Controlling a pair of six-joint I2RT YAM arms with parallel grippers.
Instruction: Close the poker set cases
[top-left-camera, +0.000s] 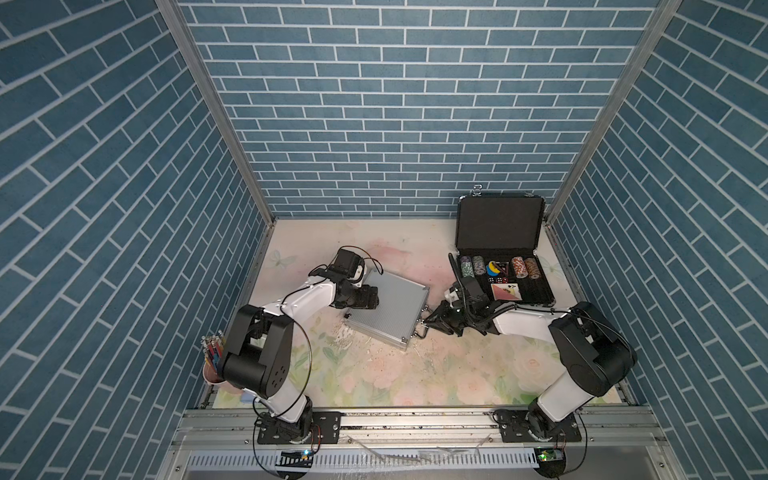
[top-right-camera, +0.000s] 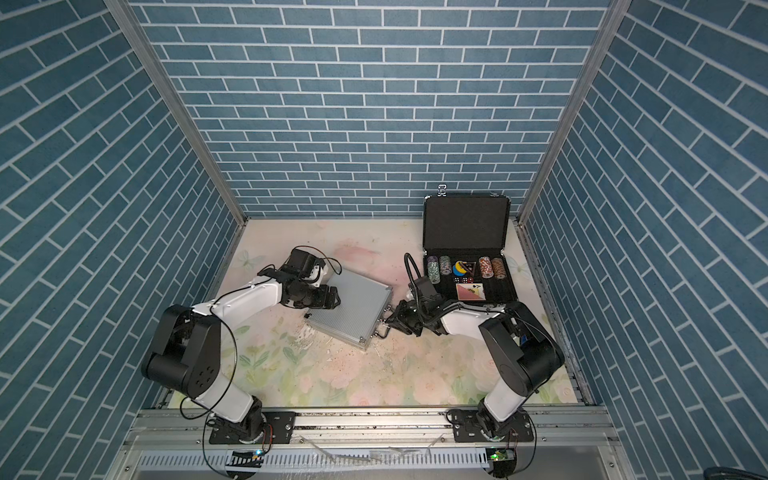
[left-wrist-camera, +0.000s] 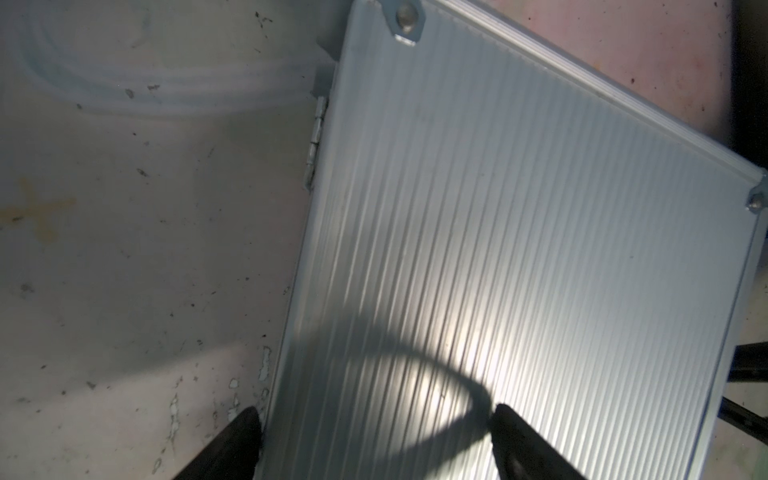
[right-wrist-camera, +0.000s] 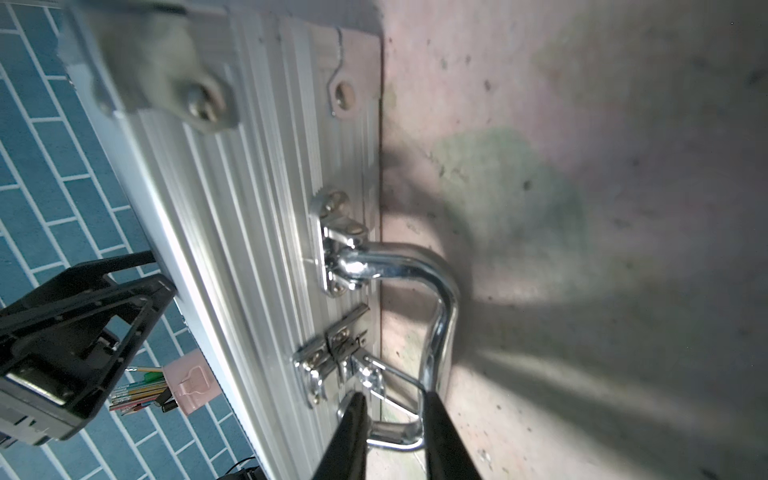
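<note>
A closed silver poker case (top-left-camera: 389, 305) lies angled on the table. My left gripper rests open on its ribbed lid near the left edge, nothing between its fingers. My right gripper is at the case's front side by the metal handle (right-wrist-camera: 436, 328) and a latch (right-wrist-camera: 316, 368); its fingertips are part open around that area, and whether they touch anything I cannot tell. A second, black case (top-left-camera: 498, 224) stands open at the back right, lid upright, with chips, cards and dice inside, partly behind my right arm.
A pink holder with pens (top-left-camera: 212, 364) stands at the front left. The table's middle back (top-left-camera: 360, 236) and front are clear. Brick-patterned walls enclose the back and sides.
</note>
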